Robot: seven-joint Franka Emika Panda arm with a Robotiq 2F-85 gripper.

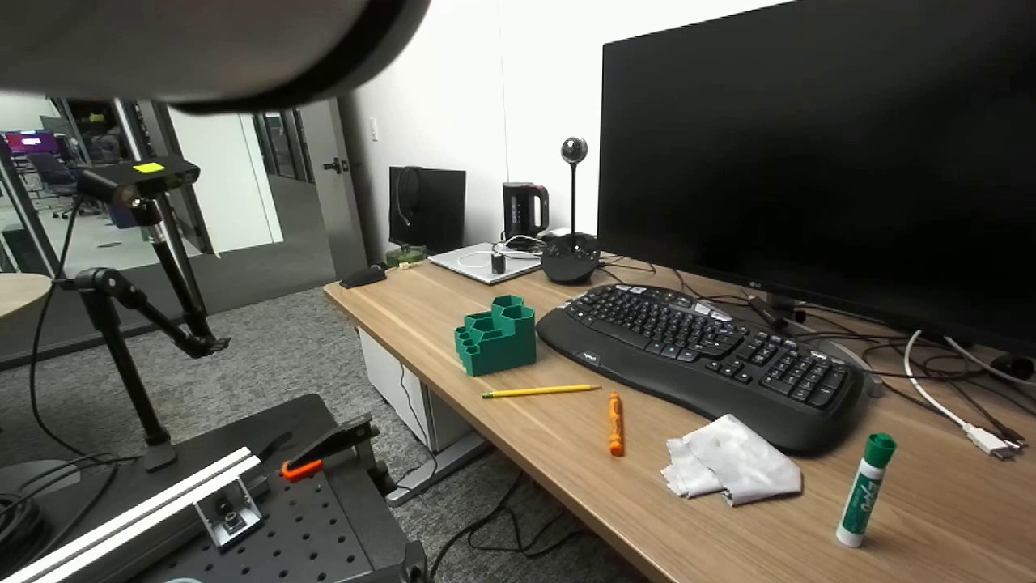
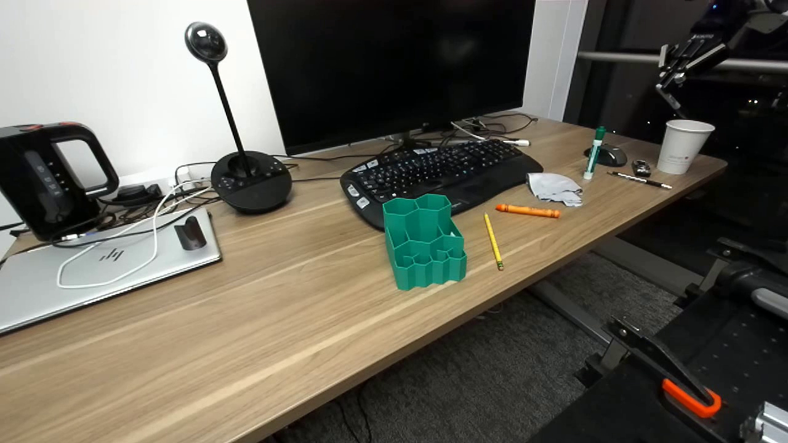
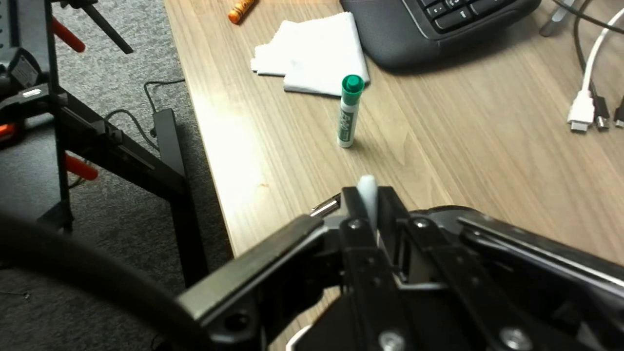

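Observation:
At the right end of the desk in exterior view 2, my gripper hangs above a white paper cup. The wrist view shows the gripper shut on a slim, pale-tipped object; the fingers hide most of it, so I cannot tell what it is. Ahead of the fingers a green-capped marker stands upright. A folded white cloth lies beyond it, and an orange crayon and a yellow pencil lie farther along. The green hexagonal organizer stands near the pencil.
A black keyboard lies before the monitor. Near the cup are a pen, a watch and a mouse. Cables spread along the back. The desk left of the organizer holds a laptop, a kettle and a round-based camera stand.

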